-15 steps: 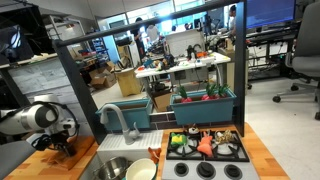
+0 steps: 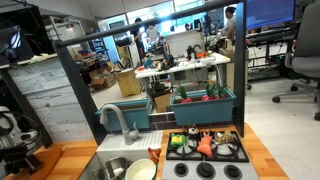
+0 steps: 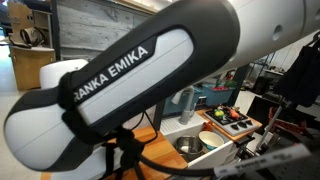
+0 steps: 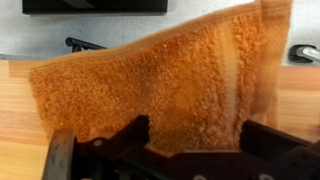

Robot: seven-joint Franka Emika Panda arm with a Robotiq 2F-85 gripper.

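Note:
An orange terry towel (image 4: pixel 170 85) fills most of the wrist view, spread with some folds over the wooden counter. My gripper is at the bottom of that view, its dark fingers (image 4: pixel 133 132) wide apart, with towel visible in the gap and nothing seen pinched. In exterior view 1 the gripper is low at the left edge, small and dark, and the towel there is hard to tell from the wood. The white arm (image 3: pixel 130 85) covers much of exterior view 2 and hides the towel.
A sink with a tall faucet (image 2: pixel 122 122) lies right of the arm, with a pale bowl (image 2: pixel 141 169) beside it. Further right, toys lie on a stove (image 2: pixel 207 160). A black object (image 4: pixel 95 5) borders the towel's far side.
In exterior view 1 the arm and gripper have moved left, partly out of frame. Wood they covered at the left end of the counter now shows.

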